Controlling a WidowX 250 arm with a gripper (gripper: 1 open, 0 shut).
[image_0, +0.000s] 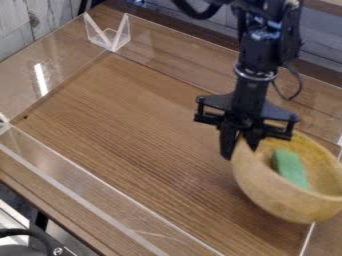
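Observation:
A black gripper (245, 125) is shut on the near-left rim of a tan bowl (275, 200) at the right of the camera view. The bowl is tilted, its outer side facing the camera. Inside it, partly hidden by the rim, is a green block (289, 168).
The wooden table (114, 140) is largely clear across the middle and left. A clear, V-shaped plastic object (110, 32) stands at the back left. Dark cables lie off the table's near-left edge.

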